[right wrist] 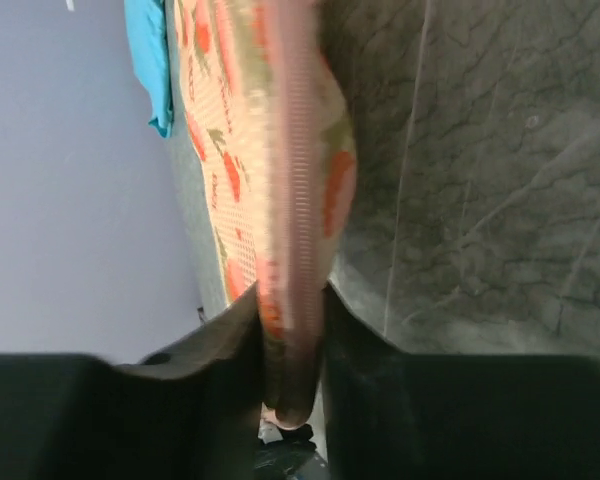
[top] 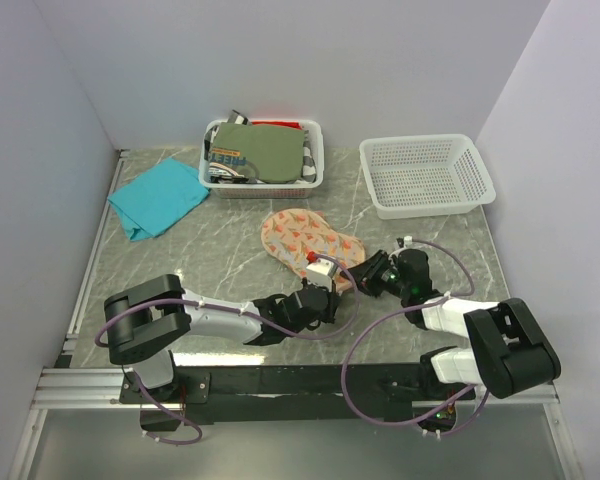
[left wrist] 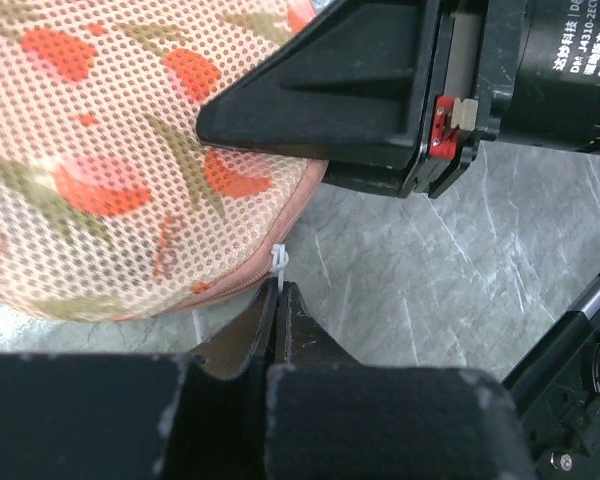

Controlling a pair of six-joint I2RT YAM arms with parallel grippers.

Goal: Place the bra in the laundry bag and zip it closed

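Observation:
The floral mesh laundry bag (top: 305, 240) lies on the marble table, its pink zip edge toward me. My left gripper is shut at that edge, with the small white zip pull at its tips. Just beside it, my right gripper (top: 370, 268) is on the bag's right end; in the right wrist view the zipped edge (right wrist: 295, 230) runs down between its fingers, which are blurred and look partly closed around it. I cannot make out the bra.
A basket (top: 220, 185) of folded clothes stands at the back, an empty white basket (top: 425, 205) at back right. A cyan cloth (top: 158, 195) lies at the left. The bare table left of the bag is clear.

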